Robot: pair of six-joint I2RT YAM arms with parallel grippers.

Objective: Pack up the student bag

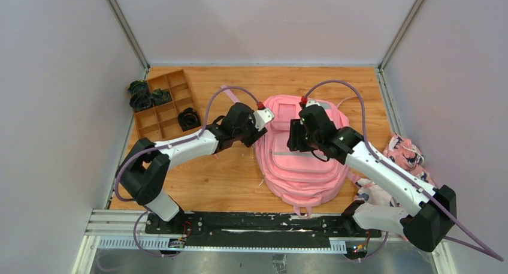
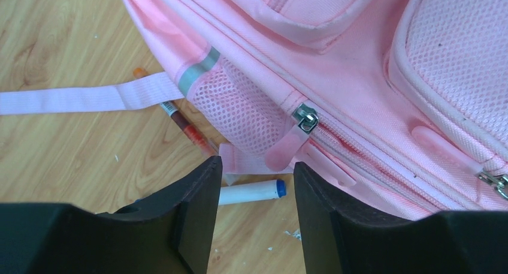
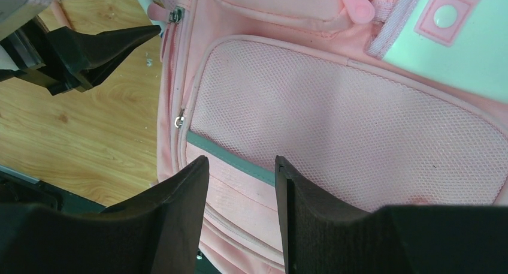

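A pink backpack (image 1: 305, 178) lies flat on the wooden table, its mesh front pocket (image 3: 335, 124) upward. My left gripper stands open at the bag's left side, close to a zipper pull (image 2: 287, 148); nothing is held between its fingers. Below that edge lie a white marker with a blue cap (image 2: 248, 192) and a reddish pen (image 2: 191, 130), partly under a strap and the mesh side pocket. Above the front of the bag, my right gripper is part open with its fingers apart and empty. The bag's inside is hidden.
At the back left stands a wooden compartment tray (image 1: 169, 109) with dark coiled items. A patterned pink cloth (image 1: 404, 157) is bunched at the right edge. Both grippers are near each other over the bag. Table in front of the tray is largely clear.
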